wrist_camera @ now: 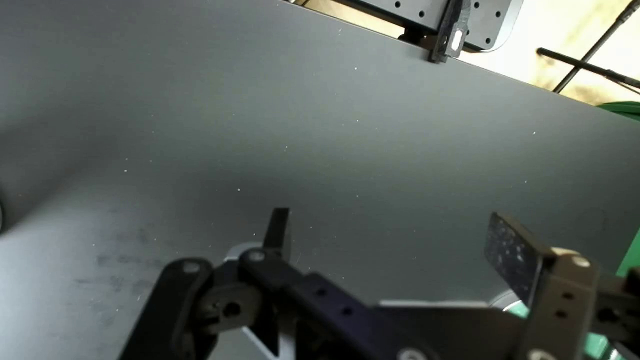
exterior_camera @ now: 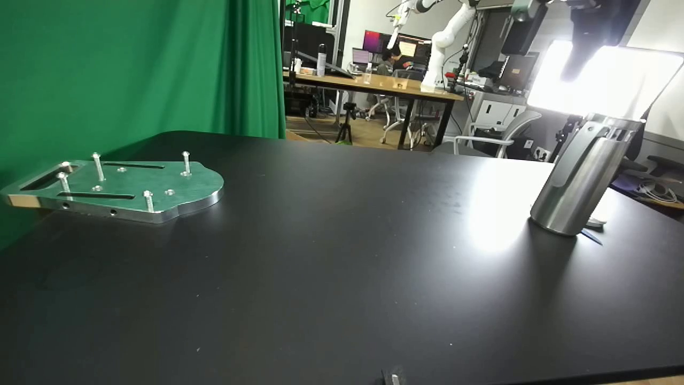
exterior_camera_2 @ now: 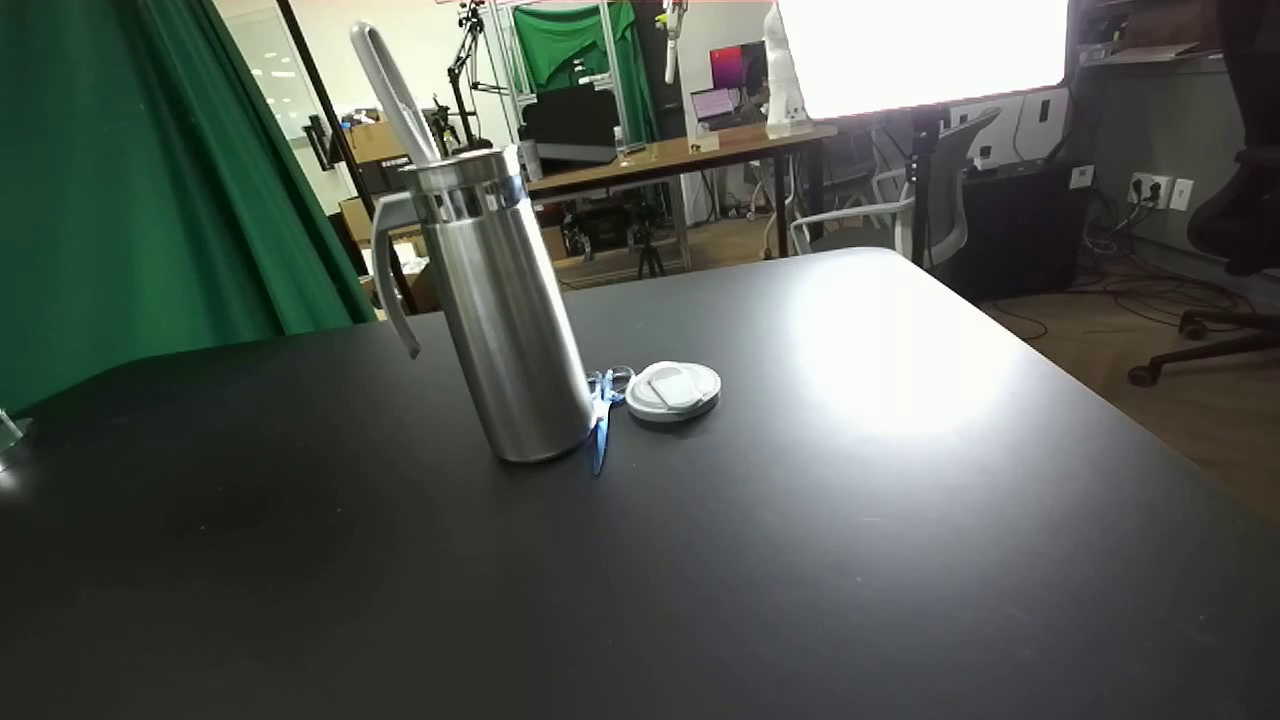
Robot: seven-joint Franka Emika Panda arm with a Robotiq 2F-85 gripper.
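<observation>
A tall steel pitcher (exterior_camera: 580, 179) stands on the black table, and in the second exterior view a light-coloured handle (exterior_camera_2: 393, 90) sticks up out of the pitcher (exterior_camera_2: 504, 318). Blue scissors (exterior_camera_2: 602, 420) lie against its base, beside a round white lid (exterior_camera_2: 673, 391). My gripper stands open over bare table in the wrist view, its fingers wide apart and nothing between them. At the top right of the first exterior view, a dark, blurred part of the arm (exterior_camera: 590, 32) hangs above the pitcher.
A silver metal plate (exterior_camera: 138, 183) with several upright bolts lies at the table's left, near the green curtain (exterior_camera: 128, 70). The middle of the table (exterior_camera: 333, 256) is clear. A black clamp (wrist_camera: 451, 30) grips the table edge in the wrist view.
</observation>
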